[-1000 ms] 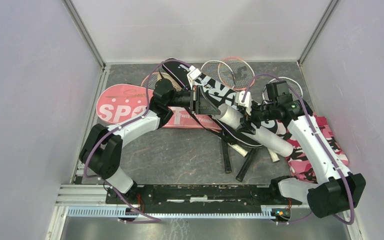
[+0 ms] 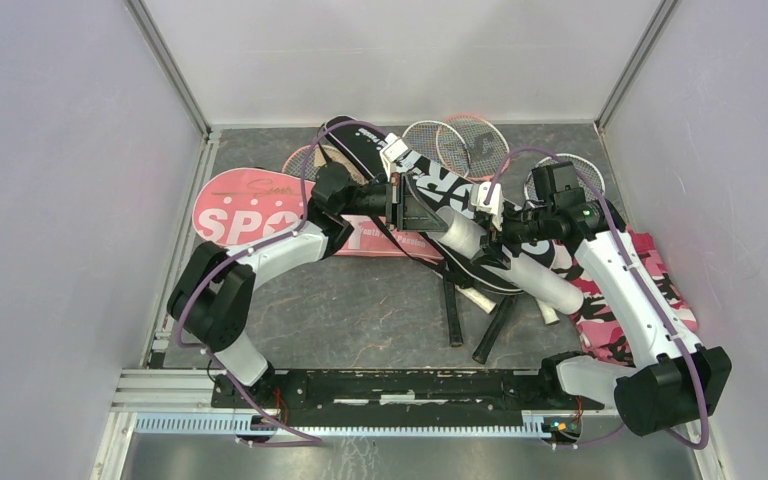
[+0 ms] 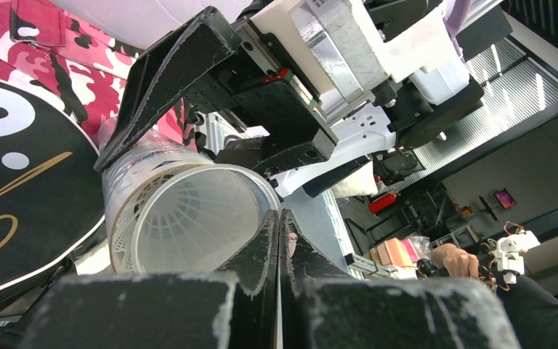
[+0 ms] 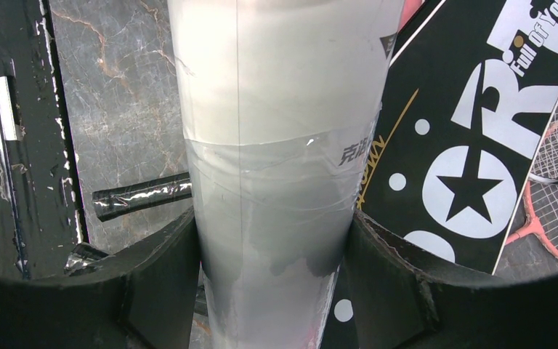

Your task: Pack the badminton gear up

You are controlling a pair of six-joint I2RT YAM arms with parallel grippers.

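A long white shuttlecock tube [image 2: 548, 285] [image 4: 283, 87] hangs tilted above a black badminton bag [image 4: 472, 189], with my right gripper [image 2: 495, 250] shut on its body. The tube's near end is open in the left wrist view, showing a pale mesh shuttlecock skirt sticking out. My left gripper [image 2: 415, 215] is at that end, its fingers shut together with nothing seen between them. A pink SPORT bag [image 2: 250, 205] lies on the left, a pink camouflage bag [image 2: 640, 300] on the right.
Several rackets [image 2: 470, 130] lie at the back and under the bags, their handles [image 2: 495, 330] toward the front. Bare grey floor [image 2: 320, 310] shows at the front left. Pale walls enclose both sides and the back.
My left arm and gripper have edged slightly to the right, toward the tube's open end. The right gripper and the tube show no visible movement.
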